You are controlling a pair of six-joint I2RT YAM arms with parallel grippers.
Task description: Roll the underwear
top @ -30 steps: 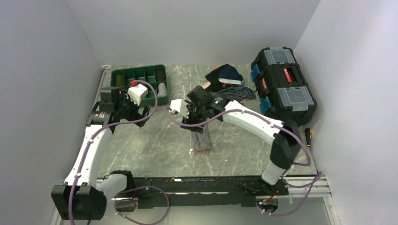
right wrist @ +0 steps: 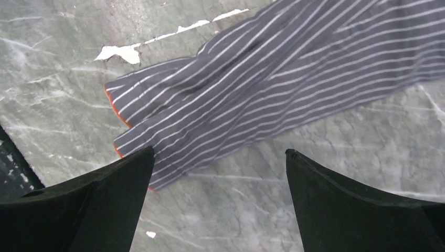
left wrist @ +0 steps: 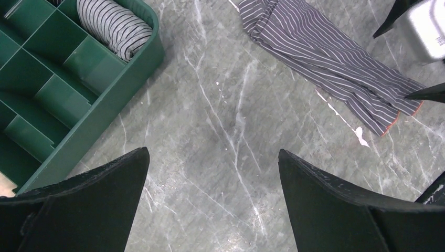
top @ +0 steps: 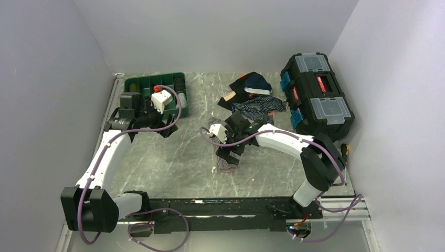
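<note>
A grey striped pair of underwear, folded into a long strip with orange-edged ends, lies flat on the marble table; the left wrist view shows it at upper right. My right gripper hangs low over its near end, open, fingers either side, with no cloth visibly held. In the top view that arm partly hides the strip. My left gripper is open above bare table beside the green divided box, with nothing between its fingers.
The green box holds rolled cloths. A pile of clothes lies at the back, black toolboxes at the right. Bare table lies between box and strip.
My right gripper has moved toward the table's front and down over the strip's near end. The left arm shifted slightly right and toward the back over the last second.
</note>
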